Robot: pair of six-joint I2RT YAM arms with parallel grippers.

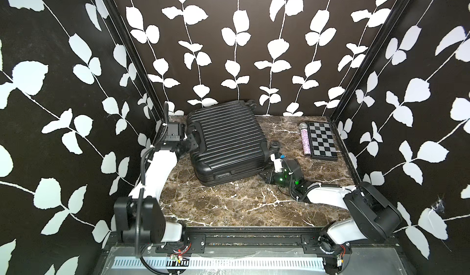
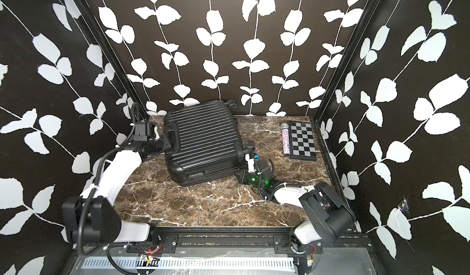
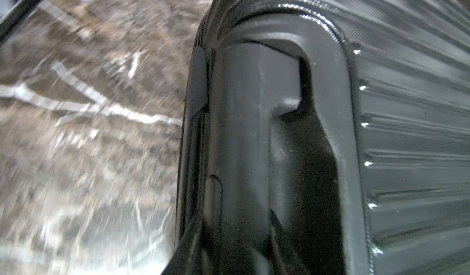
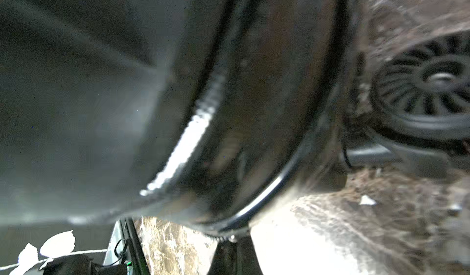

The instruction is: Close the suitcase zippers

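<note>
The black ribbed suitcase [image 1: 227, 137] lies flat on the marble table, turned at an angle. At its left side my left gripper [image 1: 193, 142] is shut on the side handle [image 3: 240, 128], whose grey bar runs down between the fingers in the left wrist view. At the near right corner, beside a wheel [image 4: 440, 79], my right gripper is shut against the rim, with no object seen between its fingers. The zipper pulls cannot be made out.
A chessboard case [image 1: 321, 140] and a pink microphone [image 1: 305, 140] lie at the back right. The front strip of table [image 1: 235, 209] is bare. Patterned walls enclose the back and sides.
</note>
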